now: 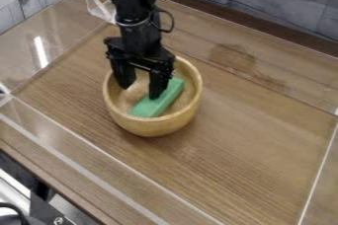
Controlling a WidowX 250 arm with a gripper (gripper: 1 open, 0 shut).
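Note:
A black robot gripper hangs from the top of the view over a tan wooden bowl in the middle of the table. Its two prongs stand apart, open, reaching down to the bowl's back left part. A green block lies tilted inside the bowl, just below and right of the prongs. Whether the gripper touches it is hard to tell.
The wooden table is clear to the right and in front. A white wall stands at the top left, and dark cables show at the lower left corner.

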